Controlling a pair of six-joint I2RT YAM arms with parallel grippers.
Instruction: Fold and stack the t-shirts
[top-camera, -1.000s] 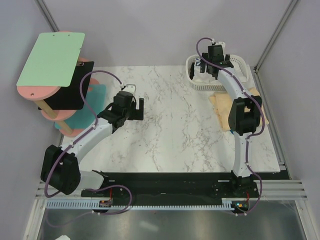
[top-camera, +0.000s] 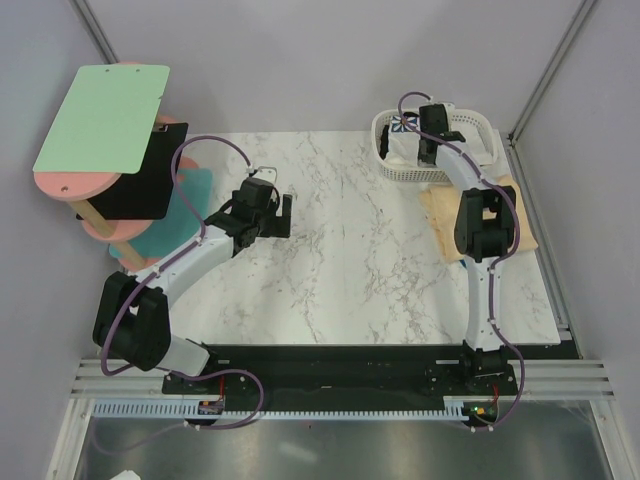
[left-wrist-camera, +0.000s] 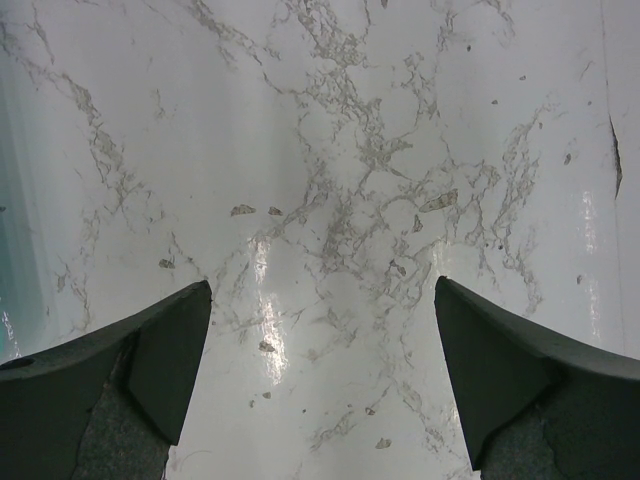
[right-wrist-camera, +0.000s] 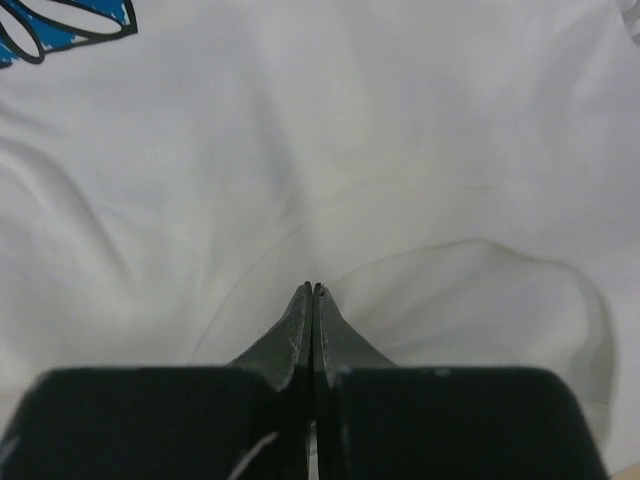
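Observation:
A white t-shirt (right-wrist-camera: 420, 120) with a blue print lies in the white basket (top-camera: 408, 173) at the back right. Over it, my right gripper is shut, its fingertips meeting with no cloth between them. The shirt spreads out beyond and around the fingers, outside them. Its neck label is hidden behind the gripper. My left gripper stands open above bare marble table, with nothing between its wide-apart fingers.
Beige folded cloth (top-camera: 444, 220) lies on the table in front of the basket, partly under the right arm. A shelf with teal cloth (top-camera: 185, 215) stands at the left. The table's middle is clear.
My right gripper has gone from open to shut over the shirt's neck, after lowering into the basket. Its fingers missed the white t-shirt and came together without catching any of the cloth. The left gripper has shifted slightly toward the right and stayed open.

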